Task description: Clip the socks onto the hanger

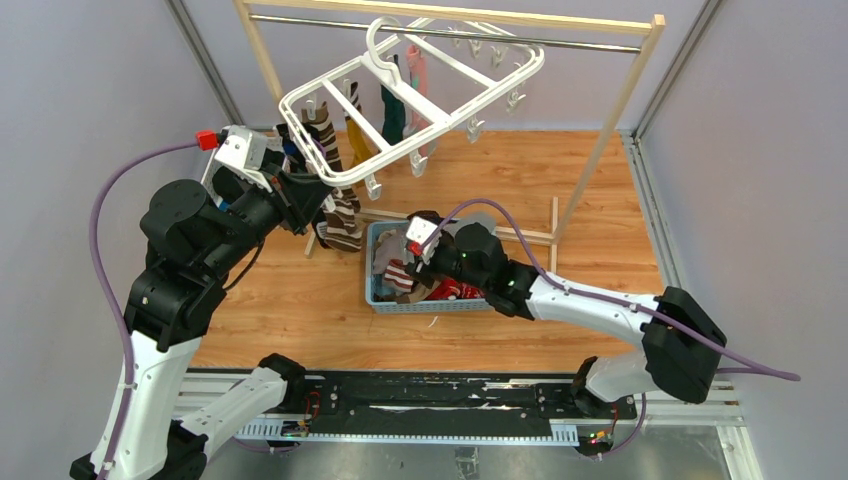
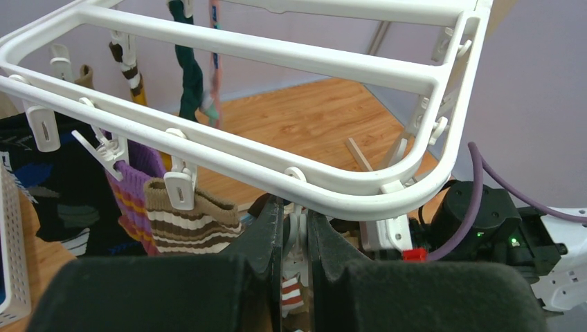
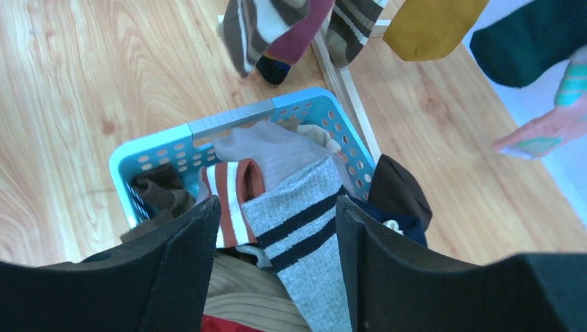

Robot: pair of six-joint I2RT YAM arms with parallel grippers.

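Note:
Over the scene hangs the white hanger [image 1: 400, 90] with clips round its frame. At its near corner my left gripper is shut on a white clip [image 2: 296, 238]. Just left of that, a brown striped sock [image 2: 190, 225] and a purple sock [image 2: 135, 187] hang from clips. The right gripper stands open above the blue basket [image 3: 152, 144]. Below and between its fingers lie a light grey sock with dark stripes [image 3: 294, 214] and a rust-and-white striped sock [image 3: 227, 200]; neither is held.
A wooden rack with a metal rod [image 1: 440, 33] carries the hanger. Green [image 1: 392, 110], yellow [image 1: 357, 147] and pink [image 1: 417, 70] socks hang farther back. A dark sock [image 3: 401, 190] drapes over the basket's side. The floor right of the basket is clear.

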